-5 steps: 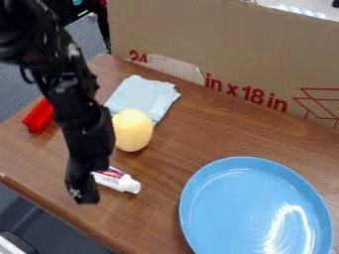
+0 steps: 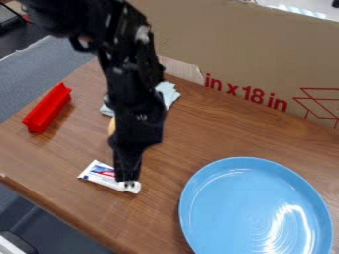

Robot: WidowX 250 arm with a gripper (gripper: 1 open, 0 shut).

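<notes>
The black gripper (image 2: 127, 181) points down at a white toothpaste tube (image 2: 101, 175) with red and blue print, which lies on the wooden table left of the blue plate. The fingertips are over the tube's right part; the gripper looks shut, and I cannot tell whether anything is between its fingers. The blue plate (image 2: 256, 208) sits at the right, empty.
A red object (image 2: 48, 106) lies at the table's left. A light blue cloth (image 2: 169, 94) and a yellow object are mostly hidden behind the arm. A cardboard wall (image 2: 252, 55) stands at the back. The table (image 2: 232, 134) is clear behind the plate.
The arm has moved right from the tube's left side to over its right part, now covering most of the yellow object and much of the cloth.
</notes>
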